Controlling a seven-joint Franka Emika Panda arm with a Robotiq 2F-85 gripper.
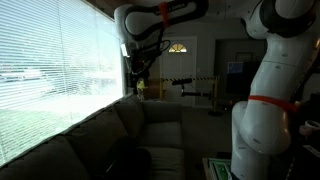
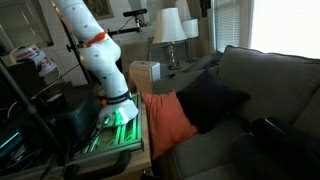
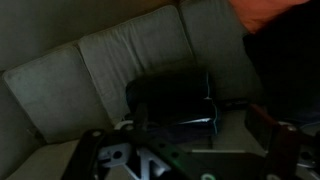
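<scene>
My gripper (image 1: 140,82) hangs high above the grey sofa (image 1: 165,135), well clear of it. In the wrist view the gripper is open, its dark fingers spread wide at the lower edge with nothing held between them. Below them on the sofa seat rests a black bundle (image 3: 165,92), soft-looking, with a thin light-blue edge; the dim light hides what it is. A black pillow (image 2: 208,101) leans on the sofa beside an orange-red pillow (image 2: 168,122). The white length of the arm shows at the left of exterior view 2, from the top down to its base.
Window blinds (image 1: 55,80) run along the sofa's back. A white lamp (image 2: 168,28) stands behind the sofa's far end. The arm's base sits on a small table (image 2: 138,160) beside the sofa. Open air surrounds the gripper.
</scene>
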